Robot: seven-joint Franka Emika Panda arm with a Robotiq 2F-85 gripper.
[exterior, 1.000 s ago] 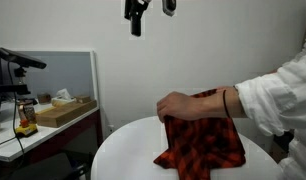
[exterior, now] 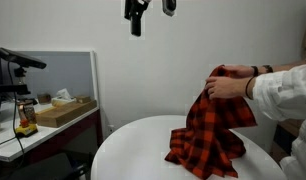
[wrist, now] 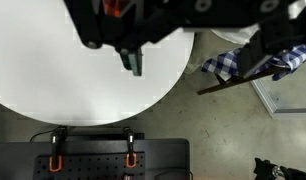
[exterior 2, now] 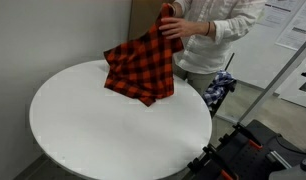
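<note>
A red-and-black checked cloth (exterior: 205, 137) is partly held up by a person's hands (exterior: 229, 85), with its lower part spread on the white round table (exterior: 123, 155). In exterior view 2 the same cloth (exterior 2: 143, 72) is held up at the far side of the table, with only its lower part resting on it. My gripper shows at the upper part of the wrist view, dark and partly cut off, above bare white table. Its fingertips sit wide apart. No cloth shows at them.
The person (exterior 2: 218, 35) stands at the table's far right side. A blue-and-white checked cloth (wrist: 228, 65) hangs beside the table. A side table with a wooden box (exterior: 65, 113) and small items stands at the left. The table's near area is bare.
The person's hands have lifted and shifted the cloth to the right, and its upper part is now gathered higher. The dark arm parts at the top have not visibly moved.
</note>
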